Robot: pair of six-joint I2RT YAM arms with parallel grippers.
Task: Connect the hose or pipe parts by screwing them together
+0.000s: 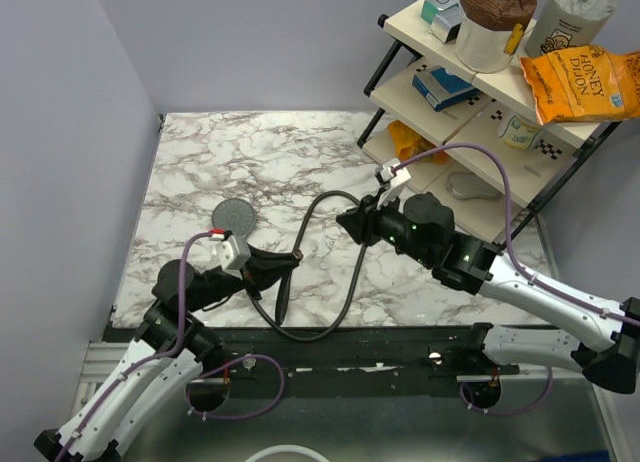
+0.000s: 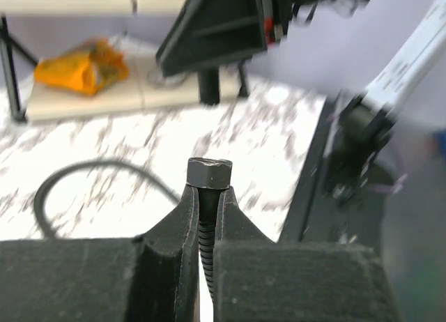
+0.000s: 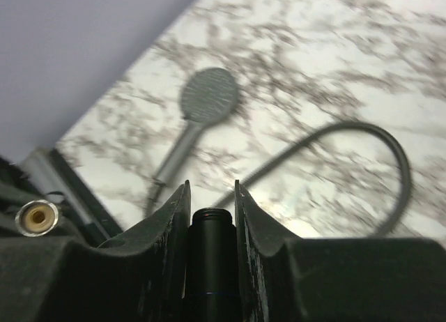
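My left gripper [image 1: 293,258] is shut on the threaded hose end [image 2: 208,196], its fitting pointing up in the left wrist view. My right gripper [image 1: 353,222] is raised to the right of it, with a black cylindrical piece [image 3: 212,266] between its fingers. The grey hose [image 1: 355,272] loops over the marble counter. A grey shower head [image 1: 234,217] lies at the left, partly hidden in the top view by the left arm.
A shelf rack [image 1: 420,102] with bags, boxes and jars fills the back right. The back left of the counter [image 1: 200,152] is clear. Its dark front edge runs beneath both arms.
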